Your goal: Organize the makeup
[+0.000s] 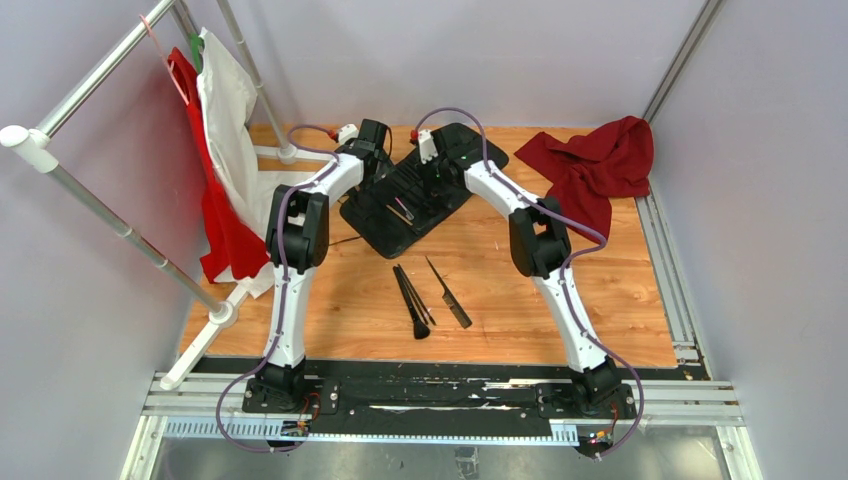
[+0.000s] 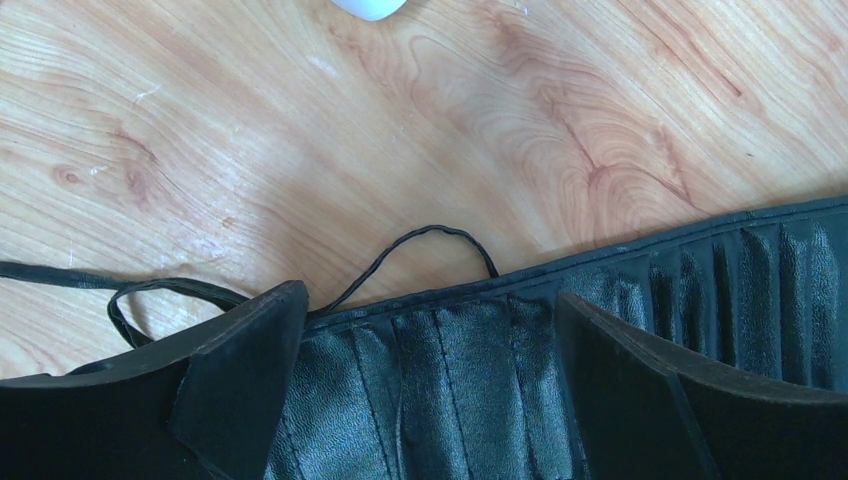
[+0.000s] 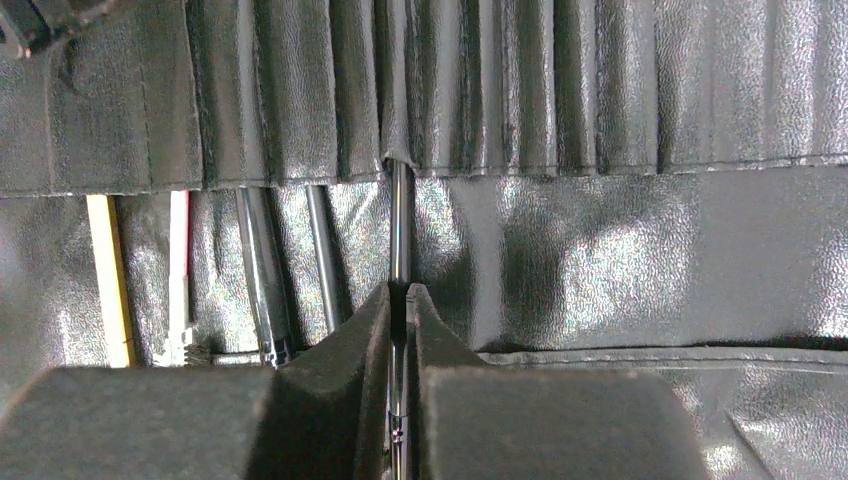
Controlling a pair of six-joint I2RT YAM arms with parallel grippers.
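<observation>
The black makeup roll point(image 1: 388, 233) lies unfolded at a slant on the table. My right gripper is shut on a thin dark brush handle point(image 3: 401, 225), whose far end disappears into a pocket point(image 3: 397, 90). To its left, a yellow handle point(image 3: 108, 270), a pink-and-white one point(image 3: 179, 260) and two dark ones stick out of other pockets. My left gripper stands open at the roll's far edge, fingers well apart with the pleated pockets showing between them. Loose on the table in front lie several brushes point(image 1: 409, 306) and a dark comb point(image 1: 457, 310).
A thin cord point(image 2: 435, 230) loops off the roll's edge beside the left fingers. A dark red cloth point(image 1: 600, 165) lies at the right, and a white rack point(image 1: 190, 350) with hanging clothes stands at the left. Bare wood surrounds the loose tools.
</observation>
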